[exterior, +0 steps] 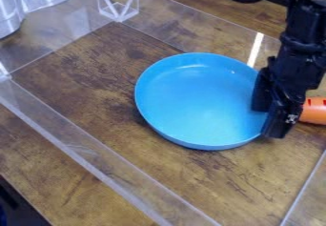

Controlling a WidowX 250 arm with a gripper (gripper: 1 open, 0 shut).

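Observation:
A blue round plate (pixel 195 99) lies on the wooden board in the middle of the view. My black gripper (pixel 276 110) reaches down at the plate's right rim, its fingers low beside the rim and open. An orange carrot-like toy (pixel 315 110) lies at the right edge, just behind the gripper and partly hidden by it.
Clear plastic walls (pixel 83 167) border the work area at the left, back and lower right. A white ribbed object (pixel 13 3) stands at the top left. The wooden surface left of the plate and in front of it is clear.

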